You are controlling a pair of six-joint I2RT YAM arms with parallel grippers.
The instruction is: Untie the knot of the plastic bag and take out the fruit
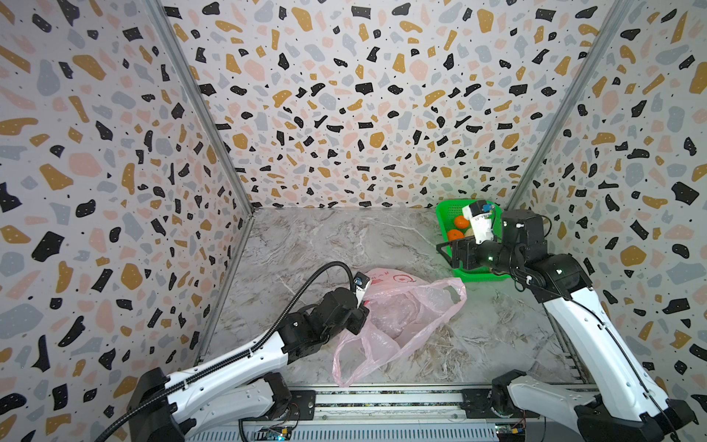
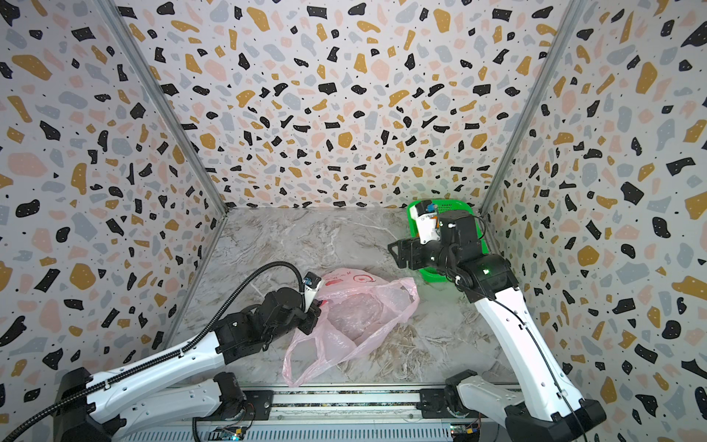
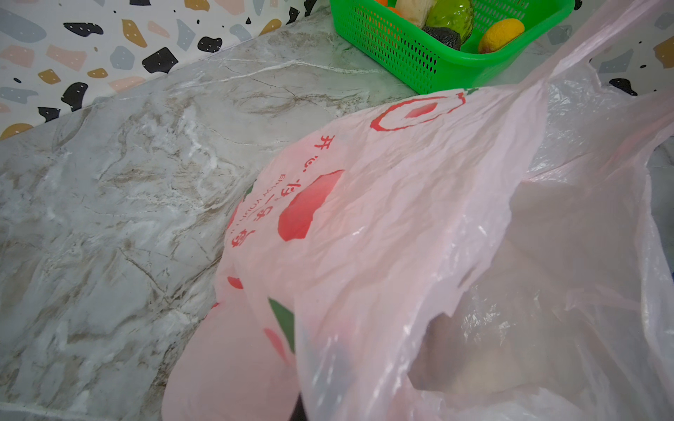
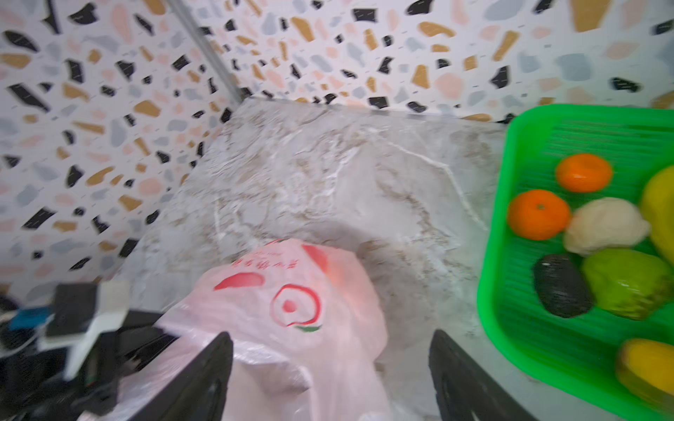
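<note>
The pink plastic bag lies with its mouth spread wide toward the front of the table. At its left side my left gripper is shut on the bag's thin film; folds of the bag cover most of its fingers in the left wrist view. My right gripper stands open and empty between the bag and the basket, clear of both. At the right back, the green basket holds several fruits, including an orange, a green fruit and a dark one. Whether fruit lies inside the bag, I cannot tell.
Bare marble table stretches behind the bag and to the left. Patterned walls close in the back and both sides. My right forearm passes over the table's right side, partly covering the basket in the top views.
</note>
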